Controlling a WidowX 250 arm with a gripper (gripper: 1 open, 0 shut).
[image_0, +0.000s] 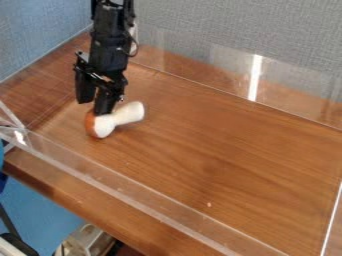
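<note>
A toy mushroom with an orange-brown cap (99, 125) and a white stem (128, 113) lies on the wooden surface at the left. My black gripper (102, 101) is low, just above and behind the mushroom, its fingers open around or over it; whether they touch it is unclear.
Clear plastic walls edge the wooden surface (227, 160), which is bare to the right and front. A grey textured panel stands behind, and blue floor shows at the lower left.
</note>
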